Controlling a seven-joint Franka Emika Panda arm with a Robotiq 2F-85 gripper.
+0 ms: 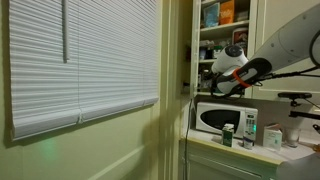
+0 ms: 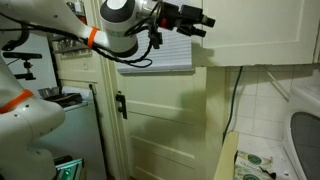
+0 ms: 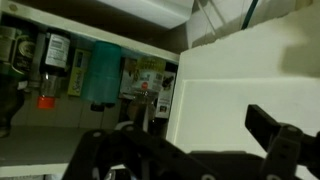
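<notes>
My gripper appears open in the wrist view, its dark fingers spread wide with nothing seen between them. One finger lies over the shelf side, the other in front of the white cabinet door (image 3: 235,95). Inside the open cabinet stand a teal cup (image 3: 102,75), a bottle with a red cap (image 3: 52,70) and some printed packets (image 3: 145,75). From the second exterior view, the gripper (image 2: 203,24) hangs high beside the cabinet front. The arm hides its tips in the first exterior view.
Below the cabinet, a white microwave (image 1: 222,117) stands on the counter (image 1: 262,154). A green-and-white carton, a pale bottle (image 1: 250,130) and a box (image 1: 273,137) stand in front of or beside it. Window blinds (image 1: 85,55) cover the left wall.
</notes>
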